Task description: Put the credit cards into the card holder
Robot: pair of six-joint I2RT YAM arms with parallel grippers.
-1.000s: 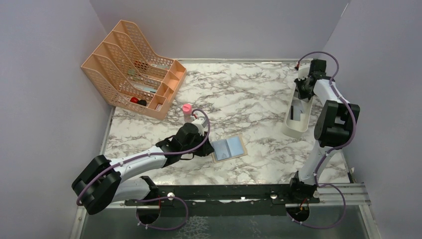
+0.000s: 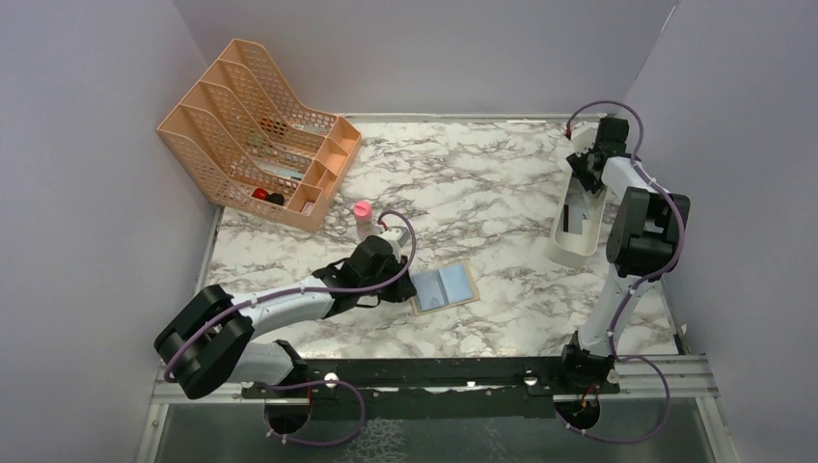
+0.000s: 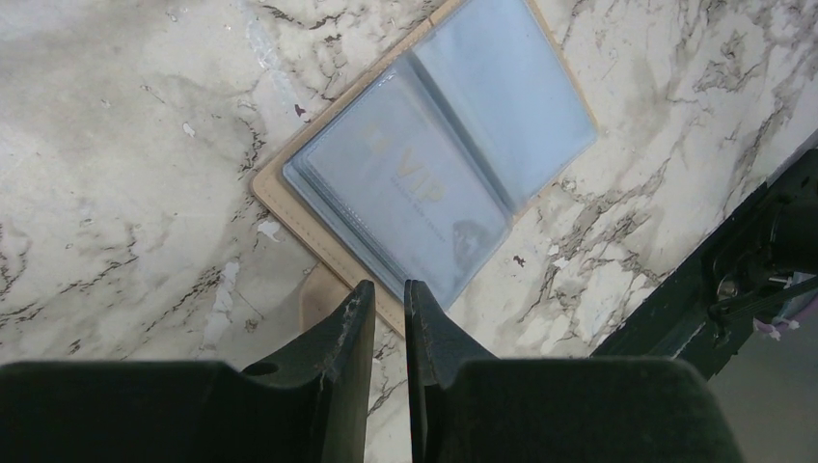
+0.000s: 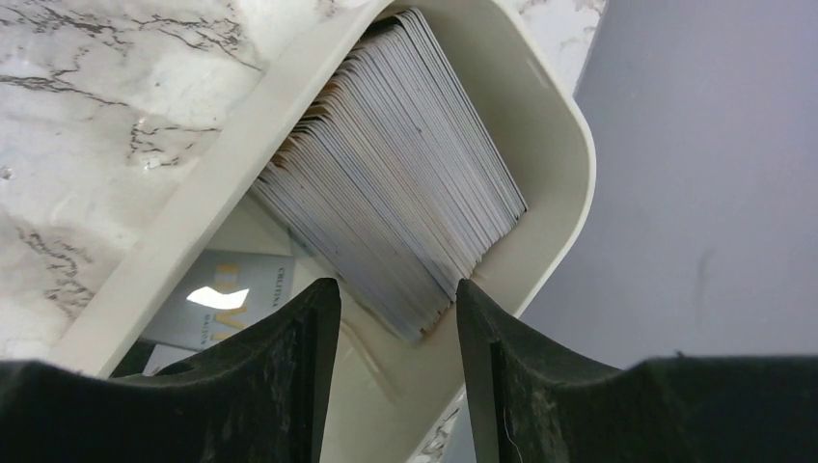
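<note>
The card holder (image 3: 405, 178) lies spread on the table in the left wrist view, with clear bluish sleeves, a tan border and a tan tab. My left gripper is above its near edge, the fingers slightly parted with nothing between them. A stack of white-edged cards (image 4: 395, 174) leans in a long white bin in the right wrist view. My right gripper stands open over the bin, its fingertips at the near edge of the stack and no card gripped. A grey card (image 4: 227, 299) with gold letters lies flat on the bin floor.
The white bin (image 2: 574, 254) stands along the right wall. At the back left is an orange slotted organizer (image 2: 338, 159) with small items. A pink-capped bottle (image 2: 363, 212) stands behind the left gripper. The table's middle is clear.
My left arm has moved a little to the right, toward the card holder. The right gripper has shifted slightly leftward over the bin. Bin and holder have not moved.
</note>
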